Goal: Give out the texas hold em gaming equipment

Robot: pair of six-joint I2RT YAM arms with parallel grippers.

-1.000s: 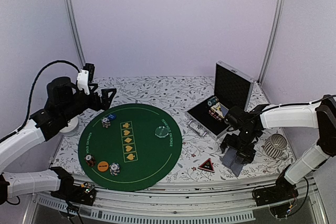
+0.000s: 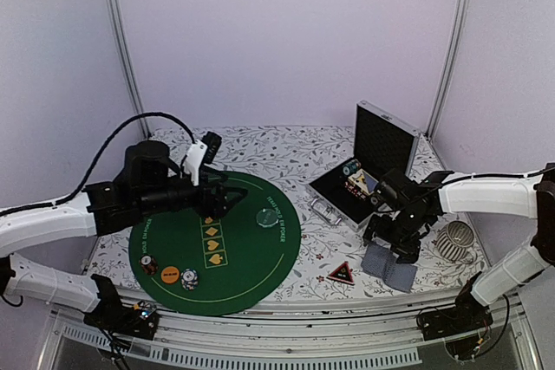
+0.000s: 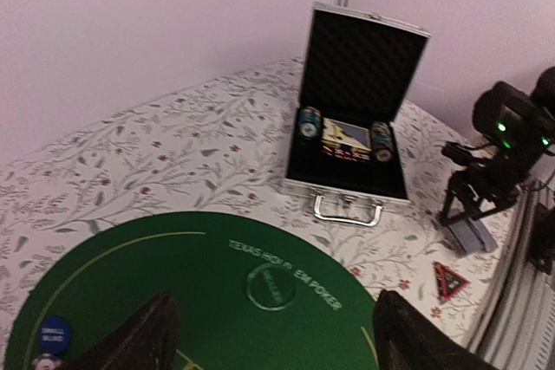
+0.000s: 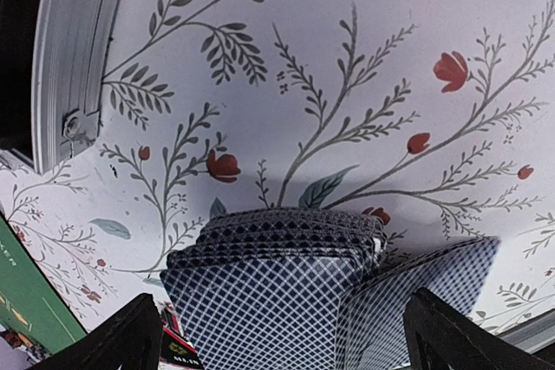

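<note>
The green poker mat lies left of centre, with black chips, white-edged chips and an orange disc on its near part. Above the mat, my left gripper stands open, nothing visible between its fingers; a blue chip shows on the mat's far left. My right gripper is open over a dark grey dotted piece, with a second panel beside it; whether these are joined is unclear. The open silver case holds chip stacks and a yellowish box.
A clear round disc lies on the mat. Right of the mat is a red-black triangle, and a striped round container stands at the far right. Free patterned tabletop stretches behind the mat.
My left arm has swung right and nearer, from the mat's far left edge to above its middle. The grey piece near my right gripper now spreads as two panels side by side.
</note>
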